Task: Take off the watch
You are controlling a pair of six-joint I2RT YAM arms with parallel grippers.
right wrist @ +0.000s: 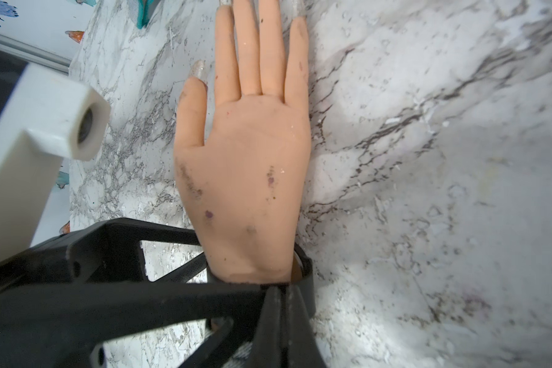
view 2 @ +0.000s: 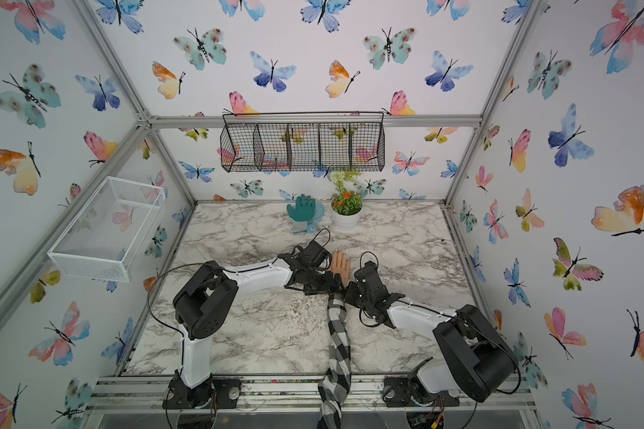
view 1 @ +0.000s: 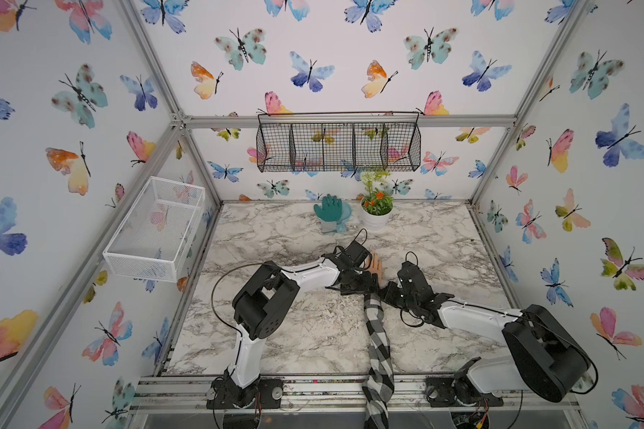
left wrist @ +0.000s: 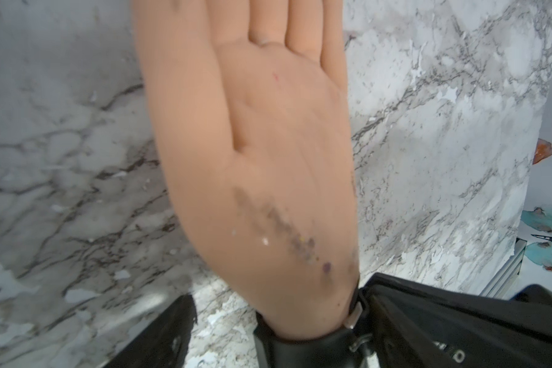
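A flesh-coloured fake hand (left wrist: 288, 153) lies palm up on the table, a black watch (left wrist: 309, 354) around its wrist. In the left wrist view my left gripper is partly open, with one blurred finger (left wrist: 165, 334) left of the wrist and the other against the band's right side. My right gripper has its fingertips together over the wrist. Part of the watch's dark band (right wrist: 305, 273) shows beside them in the right wrist view; whether any strap is pinched there cannot be seen.
A black-and-white checked sleeve (view 1: 379, 350) runs from the wrist to the front edge. A potted plant (view 1: 376, 203) and a teal hand-shaped holder (view 1: 328, 208) stand at the back. A white wire basket (view 1: 143, 268) hangs left. Both table sides have free room.
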